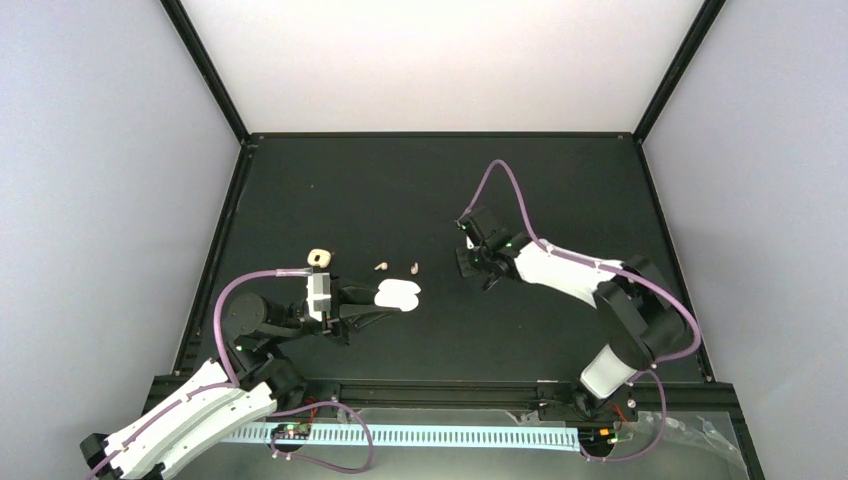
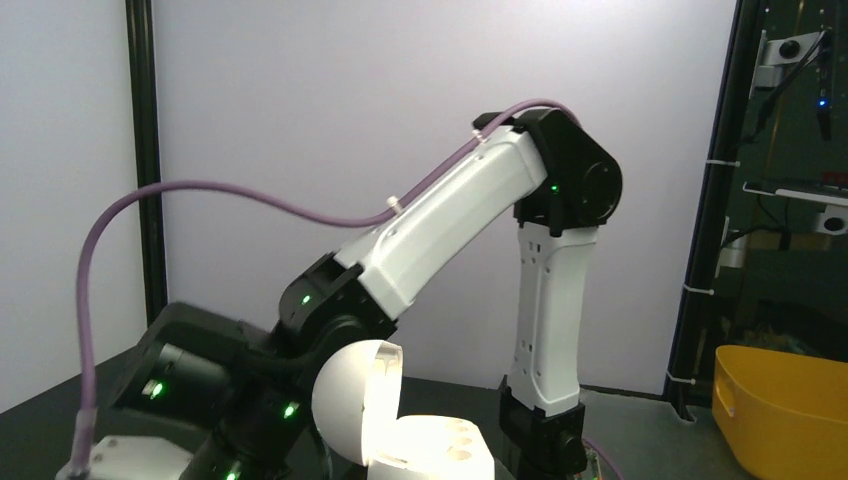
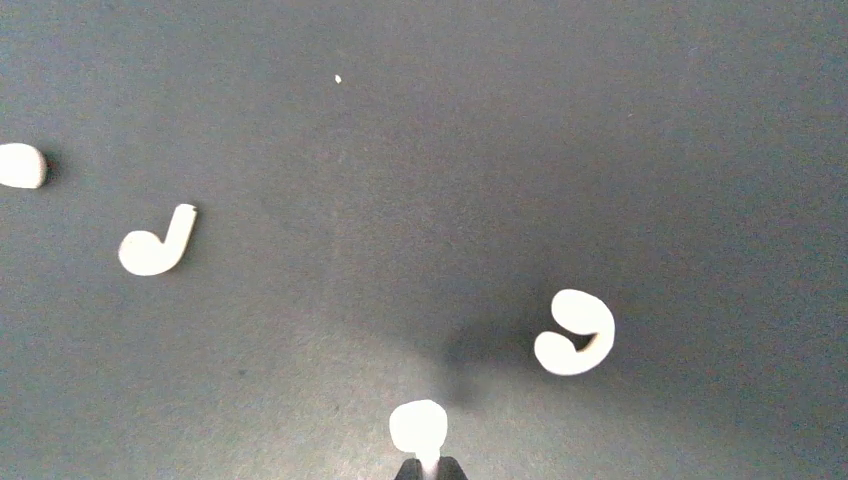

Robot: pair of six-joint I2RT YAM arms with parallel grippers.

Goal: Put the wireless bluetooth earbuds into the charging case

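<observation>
My left gripper [image 1: 388, 301] is shut on the white charging case [image 1: 398, 294], held at the left middle of the top view. In the left wrist view the case's lid [image 2: 345, 402] stands raised beside its body [image 2: 435, 450], with round hollows showing in the body. My right gripper is shut on a white earbud [image 3: 419, 427], its rounded head showing past the fingertips. Two other earbuds rest on the dark mat: one [image 3: 152, 247] to the left, another [image 3: 580, 335] to the right in the right wrist view. The right fingertips are hidden in the top view.
A small cream-coloured object [image 1: 319, 258] lies behind the left arm. A white piece [image 3: 22, 166] shows at the right wrist view's left edge; I cannot tell what it is. A yellow bin [image 2: 785, 410] stands outside at the right. The back of the mat is clear.
</observation>
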